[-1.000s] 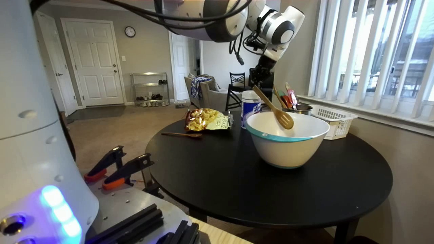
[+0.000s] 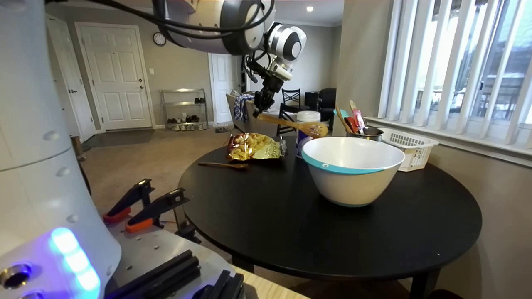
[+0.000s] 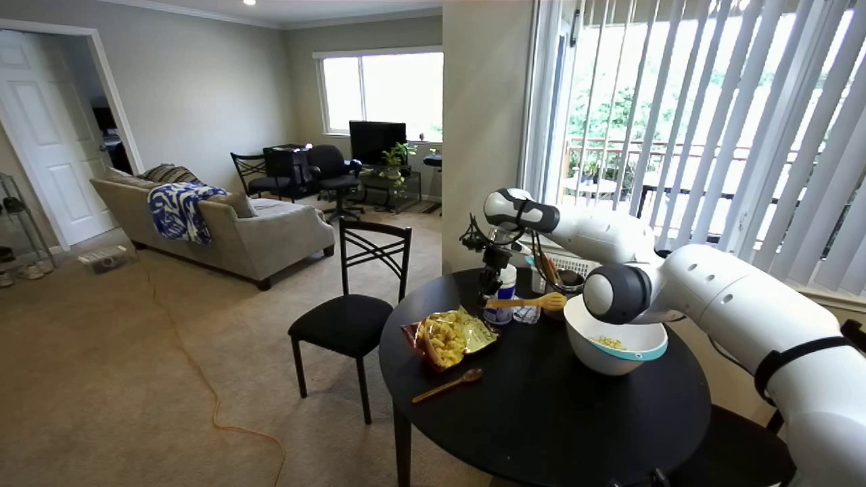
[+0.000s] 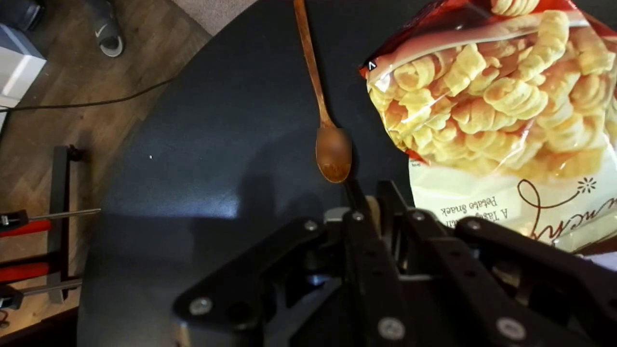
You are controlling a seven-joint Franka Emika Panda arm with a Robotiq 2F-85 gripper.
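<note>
In exterior view 1 my gripper [image 2: 257,114] is shut on the handle of a slotted wooden spoon [image 2: 315,130]. The spoon hangs almost level in the air, its head toward the large white bowl [image 2: 349,182] with a teal rim. In exterior view 2 a little yellowish food [image 3: 610,342] lies inside the bowl. An opened snack bag [image 2: 254,146] rests on the black table, left of the bowl. Beside the bag lies a second wooden spoon [image 4: 333,153], seen ahead of my fingertips in the wrist view. Only a pale bit of the held handle shows between my fingers there.
A white-lidded canister [image 2: 307,117] stands behind the held spoon. At the back right are a metal pot with utensils [image 2: 368,133] and a white basket [image 2: 410,147]. The front of the black table [image 2: 299,234] is clear.
My arm has swung left, toward the snack bag. The slotted spoon has left the bowl's opening and turned from steeply slanted to nearly level. Bowl, bag and loose spoon have stayed put.
</note>
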